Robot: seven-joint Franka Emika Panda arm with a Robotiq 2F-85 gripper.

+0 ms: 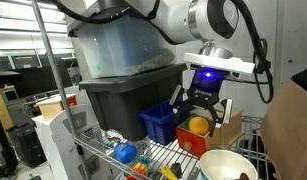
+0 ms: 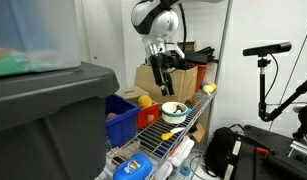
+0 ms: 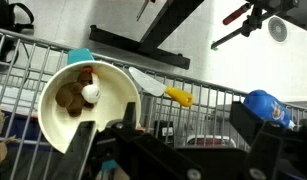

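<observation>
My gripper hangs above the wire rack, its two dark fingers spread apart and nothing visible between them. A white bowl stands on the rack; brown, white and red items lie in it. In the wrist view the bowl is at the left, partly behind one finger. A utensil with a yellow handle and a pale blade rests beside the bowl. The blue object lies at the right of that view, near the other finger. The gripper also shows above the rack in exterior view 2.
A blue bin and a red box stand at the back of the rack, near an orange ball. A large dark tote and a brown cardboard surface flank the space. Gaps between wires show open rack.
</observation>
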